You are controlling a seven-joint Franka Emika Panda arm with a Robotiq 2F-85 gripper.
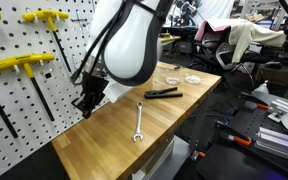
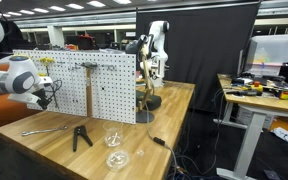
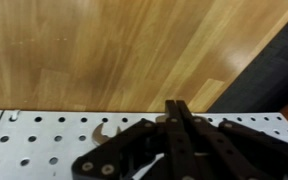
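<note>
My gripper (image 1: 82, 103) is low beside the pegboard, above the near-left part of the wooden table. In the wrist view, the black fingers (image 3: 176, 118) are close together. A silver open wrench head (image 3: 107, 133) shows beside them, its body running behind the gripper; it appears to be held, though the contact is hidden. Another silver wrench (image 1: 138, 122) lies flat on the table, apart from the gripper. Behind it is a pair of black-handled pliers (image 1: 164, 93).
A white pegboard (image 1: 29, 112) stands along the table's left side, with yellow-handled tools (image 1: 16, 63) hanging on it. Clear dishes (image 2: 117, 159) sit farther along the table. Bare wood (image 1: 96, 150) lies in front of the gripper.
</note>
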